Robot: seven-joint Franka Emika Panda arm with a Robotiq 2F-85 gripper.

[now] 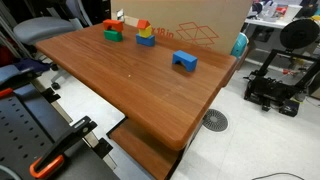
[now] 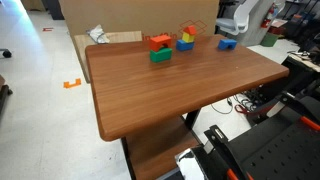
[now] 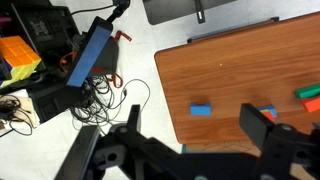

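Note:
Three groups of toy blocks stand on the brown table. In exterior view 1, a blue arch-shaped block [image 1: 184,61] sits alone. A small tower has a blue block [image 1: 146,41] at the bottom, a yellow block [image 1: 145,32] above it and an orange-red piece on top. Farther left, a red block [image 1: 110,25] rests on a green block [image 1: 113,37]. The wrist view looks down on the blue arch block [image 3: 200,110] between the widely separated fingers of my open gripper. Nothing is held. Height above the table is hard to judge.
The table [image 2: 140,100] has a broad clear area at its near side. A cardboard panel [image 1: 195,22] stands along its back edge. In the wrist view, a black case [image 3: 70,75] and loose cables lie on the floor beyond the table.

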